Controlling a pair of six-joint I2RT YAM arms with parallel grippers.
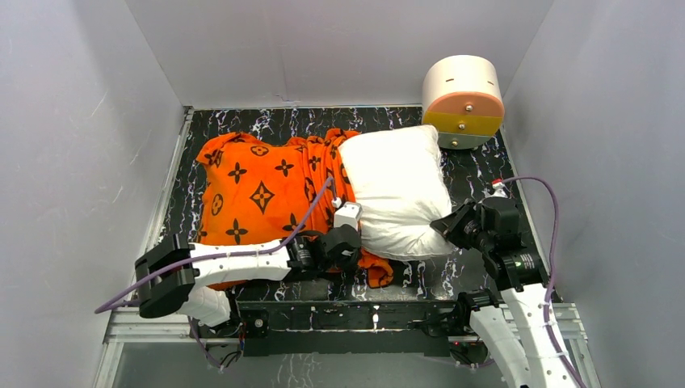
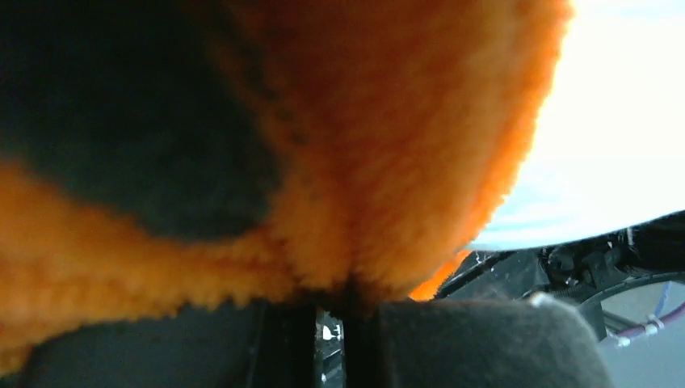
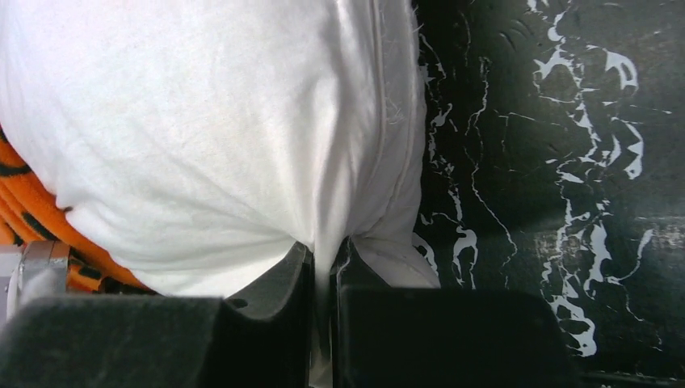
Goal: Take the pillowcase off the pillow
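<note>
The orange patterned pillowcase (image 1: pixel 258 186) lies bunched on the left, with the white pillow (image 1: pixel 396 178) emerging from its right side. My left gripper (image 1: pixel 347 250) is at the pillowcase's front right edge; in the left wrist view orange fleece (image 2: pixel 388 145) fills much of the frame, pinched between its shut fingers. My right gripper (image 1: pixel 443 225) holds the pillow's right front part; in the right wrist view white fabric (image 3: pixel 210 129) is gathered between its fingers.
A rounded drawer box (image 1: pixel 463 97) stands at the back right. Walls enclose the black marbled table (image 1: pixel 275 121) at back and sides. Bare table shows to the right of the pillow and along the front edge.
</note>
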